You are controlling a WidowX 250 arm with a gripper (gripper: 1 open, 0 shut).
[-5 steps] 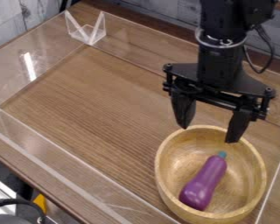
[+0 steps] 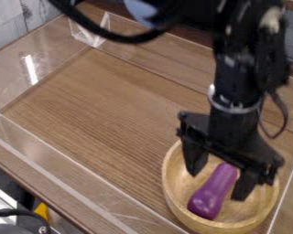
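A purple eggplant (image 2: 209,197) lies in a round wooden bowl (image 2: 182,187) at the lower right. My black gripper (image 2: 218,157) stands open over the bowl, its fingers low on either side of the eggplant's upper end. The gripper body hides much of the bowl's back.
A small clear wire or plastic holder (image 2: 88,27) stands at the upper left. The wooden table (image 2: 76,110) is bare across the left and middle. Dark cables lie along the lower left edge.
My gripper has moved down and toward the camera into the bowl, over the eggplant. The bowl and eggplant appear unmoved.
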